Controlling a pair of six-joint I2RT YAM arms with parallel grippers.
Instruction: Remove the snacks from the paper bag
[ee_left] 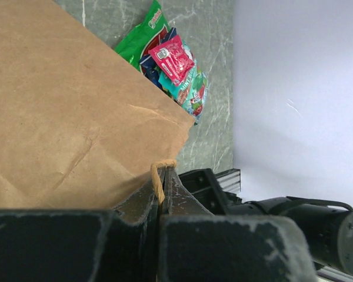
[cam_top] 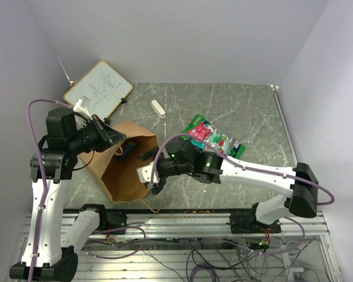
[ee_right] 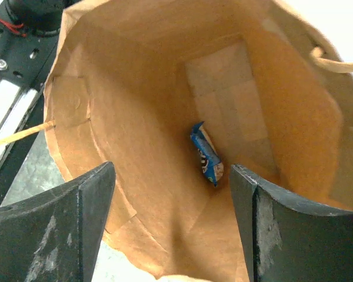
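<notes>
The brown paper bag (cam_top: pixel 126 178) lies on its side with its mouth towards the right arm. My left gripper is shut on the bag's twisted paper handle (ee_left: pixel 157 183). Deep inside the bag, a small blue snack packet (ee_right: pixel 206 154) shows in the right wrist view. My right gripper stands open at the bag's mouth, its two fingers (ee_right: pixel 276 217) apart with nothing between them, and the packet lies beyond. Several snack packets, among them a green one (ee_left: pixel 146 38) and a red one (ee_left: pixel 172 59), lie on the table outside the bag.
A whiteboard (cam_top: pixel 100 89) leans at the back left, with a white eraser-like block (cam_top: pixel 158 108) to its right. Bare grey table (cam_top: pixel 247 111) extends at the back and right. A metal frame (cam_top: pixel 182 226) runs along the front edge.
</notes>
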